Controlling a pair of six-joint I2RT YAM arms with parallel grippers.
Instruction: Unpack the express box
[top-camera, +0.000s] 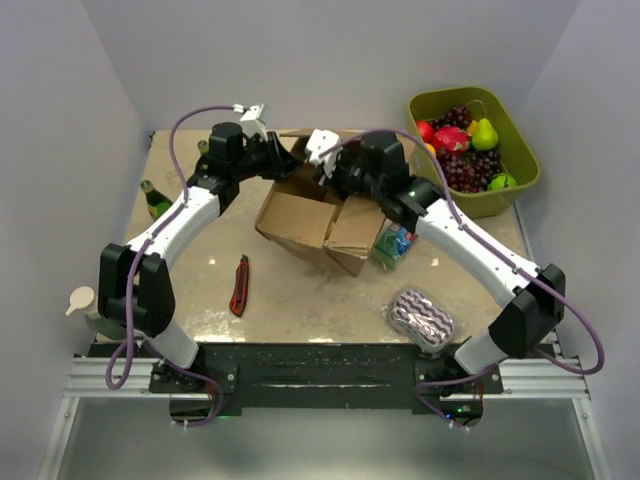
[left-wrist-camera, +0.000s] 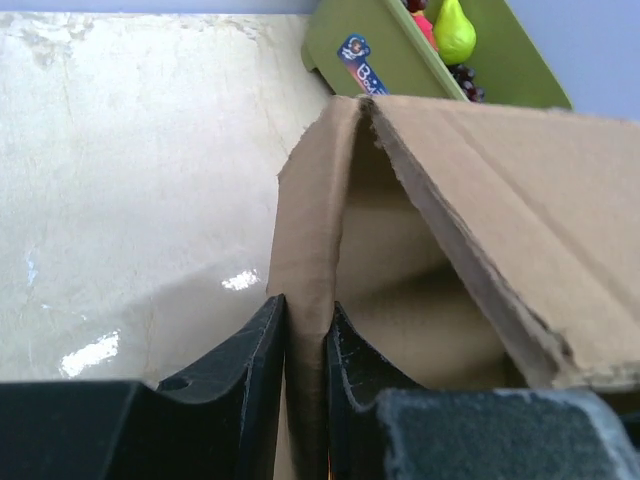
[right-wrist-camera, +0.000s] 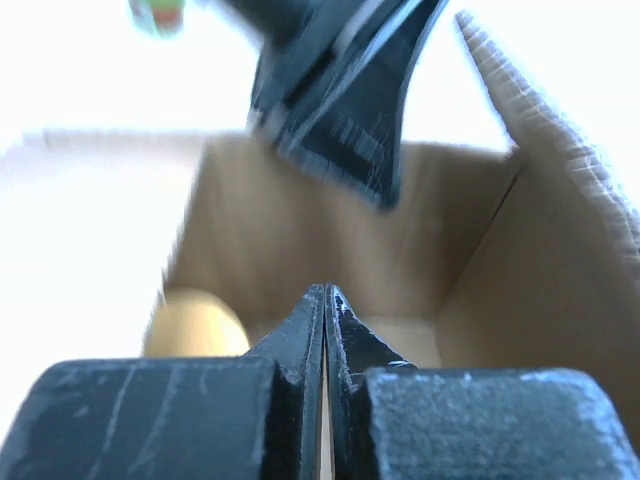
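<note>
The cardboard box (top-camera: 300, 220) stands tilted at the middle of the table, its flaps up. At its back-left, my left gripper has a brown cardboard edge between its fingers, pinched at the upright wall. My right gripper is shut with nothing showing between its fingers, over the open box; below it the right wrist view shows the brown inside and a pale rounded shape (right-wrist-camera: 200, 325), blurred. What else lies in the box is unclear, partly hidden by the arms.
A green basket of fruit (top-camera: 430, 180) stands back right, a blue-green packet (top-camera: 395, 245) beside the box, a striped bagged item (top-camera: 420, 320) front right, a red box cutter (top-camera: 240, 285) front left and green bottles (top-camera: 157, 200) at left. The front middle is clear.
</note>
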